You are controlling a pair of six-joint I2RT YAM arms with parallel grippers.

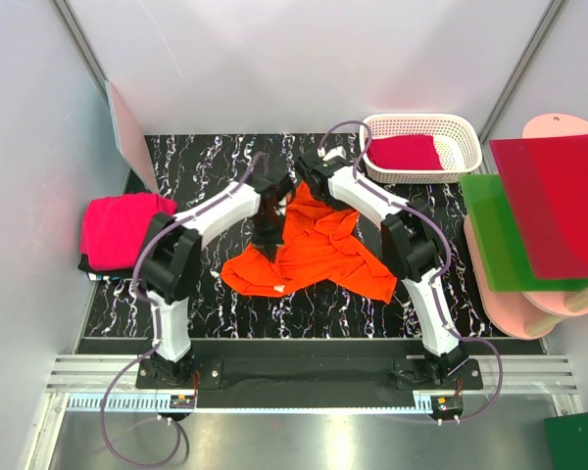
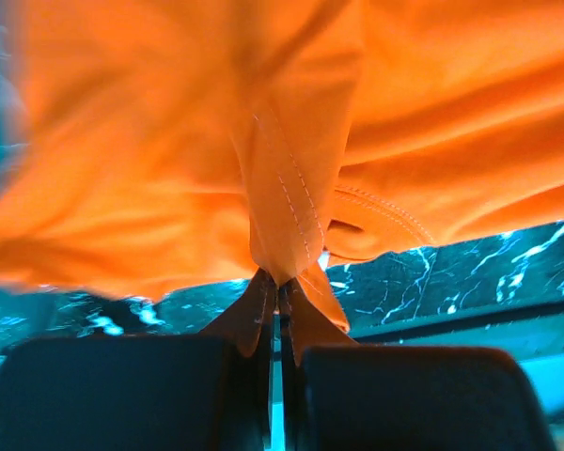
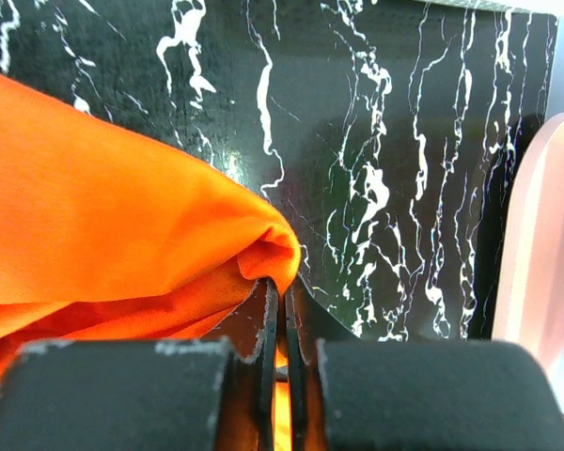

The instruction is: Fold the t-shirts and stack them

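An orange t-shirt (image 1: 318,257) lies crumpled and spread over the middle of the dark marbled table. My left gripper is shut on a stitched fold near the shirt's front edge, the cloth gathering at its fingertips. At the shirt's far side, my right gripper is shut on a bunched corner, which shows plainly in the right wrist view. From above, the arms cover parts of the shirt. On the left of the table sits a folded pinkish-red stack (image 1: 125,233) of cloth. More red cloth (image 1: 404,153) lies in the white basket (image 1: 458,137).
A pink stand (image 1: 485,284) with a green board (image 1: 495,235) and a red board (image 1: 559,201) borders the right side. A pale panel (image 1: 130,137) leans at the back left. Bare table shows behind and in front of the shirt.
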